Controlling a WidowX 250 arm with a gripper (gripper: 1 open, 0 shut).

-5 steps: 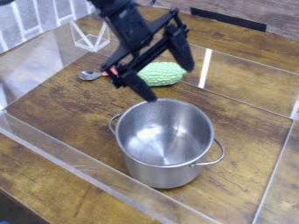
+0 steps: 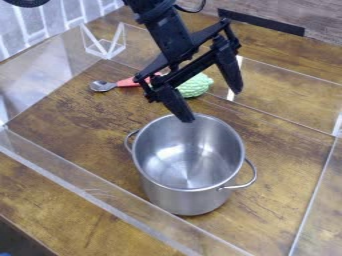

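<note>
My black gripper (image 2: pixel 205 93) hangs open above the back rim of a steel pot (image 2: pixel 187 188), its fingers spread wide with one lower left and one upper right. The pot has two side handles and looks empty. Behind the gripper, a pale green bumpy object (image 2: pixel 195 85) lies on the wooden table, partly hidden by the arm. A spoon (image 2: pixel 103 86) with a red-orange handle lies to the left of it, also partly covered.
Clear plastic strips (image 2: pixel 60 161) border the work area. A white wire frame (image 2: pixel 104 44) stands at the back left. The wooden table (image 2: pixel 287 110) is free to the right and left of the pot.
My gripper has shifted slightly to the right and down toward the pot, covering more of the green object than a second ago. The pot has not moved.
</note>
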